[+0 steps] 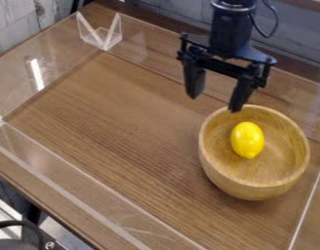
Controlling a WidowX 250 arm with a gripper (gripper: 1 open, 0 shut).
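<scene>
A yellow egg-shaped object [248,140] lies in a round wooden bowl [225,176] on the right of the wooden tray. The dark robot gripper [225,80] hangs above and behind the bowl, apart from it, with fingers spread to either side. No object shows between the fingers.
The wooden floor [98,117] to the left is largely clear. A clear plastic V-shaped piece [100,31] stands at the back left. The tray's walls border the back and sides.
</scene>
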